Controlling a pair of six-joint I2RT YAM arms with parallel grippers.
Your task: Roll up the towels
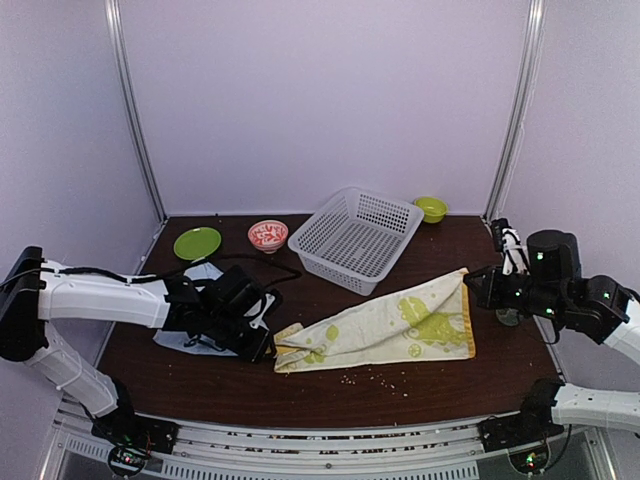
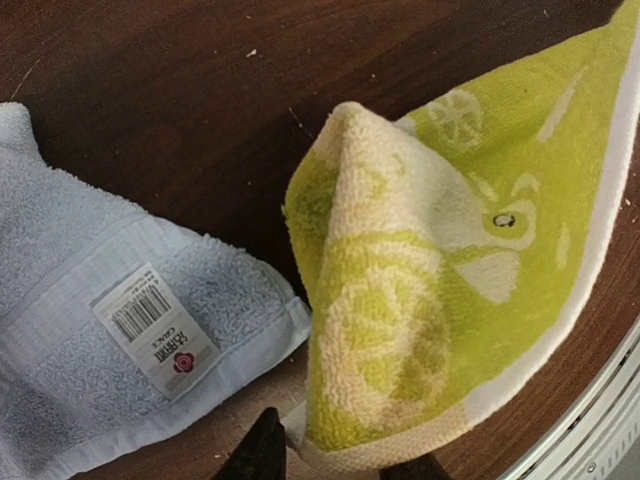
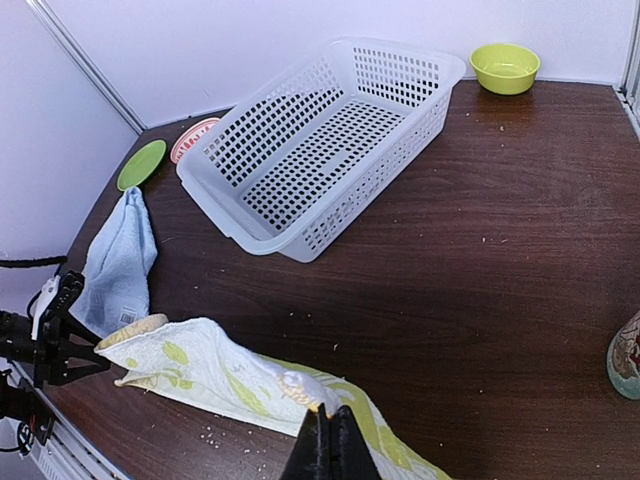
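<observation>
A white towel with yellow-green lemon print (image 1: 385,330) lies stretched across the table's front middle, its left end folded over. My left gripper (image 1: 266,350) is low at that end; in the left wrist view its fingertips (image 2: 263,445) are at the folded edge, and I cannot tell whether they grip it. My right gripper (image 1: 472,280) is shut on the towel's raised right corner, seen between its fingers in the right wrist view. A light blue towel (image 2: 150,330) with a label lies at the left, partly hidden by the left arm in the top view.
A white basket (image 1: 355,240) stands at the back middle, with a red bowl (image 1: 268,234), a green plate (image 1: 197,243) and a yellow-green bowl (image 1: 431,207) around it. A jar (image 3: 625,355) is at the right edge. Crumbs lie in front of the towel.
</observation>
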